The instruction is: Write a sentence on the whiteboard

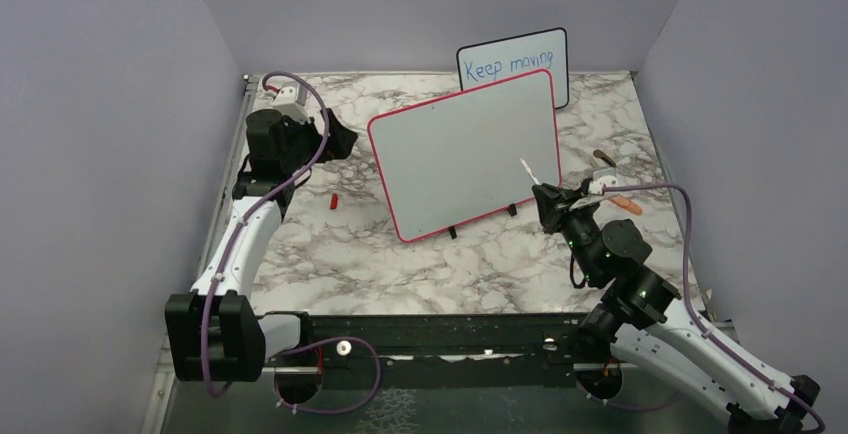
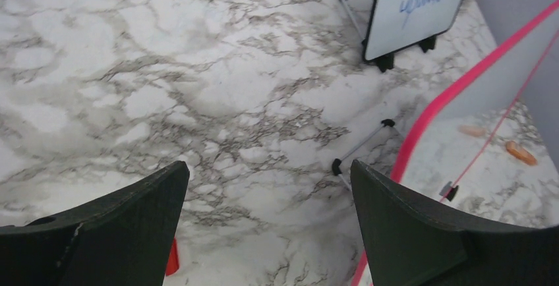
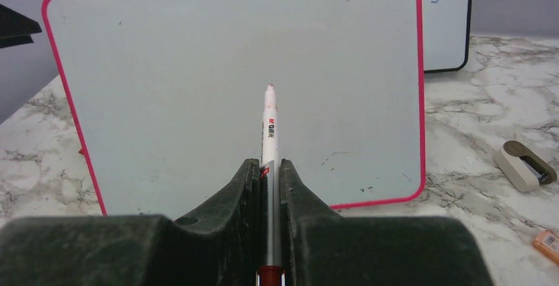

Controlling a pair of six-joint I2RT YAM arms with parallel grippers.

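A pink-edged whiteboard (image 1: 465,159) leans upright on the table, bare apart from a few small dark specks. Behind it stands a black-edged board (image 1: 500,57) with "Keep moving" in blue. My right gripper is shut on a white marker (image 3: 269,131), its tip pointing up toward the pink-edged board; whether tip and board touch, I cannot tell. Over the left of the table, clear of the board, my left gripper is open with nothing between its fingers. Below it lies a small red piece (image 2: 172,258), perhaps a cap, also red in the top view.
To the right of the board lie a grey-and-dark object (image 3: 525,165) and an orange object (image 3: 548,244). Black feet (image 1: 452,232) stick out under the board's lower edge. Bare marble table (image 1: 390,284) stretches along the front.
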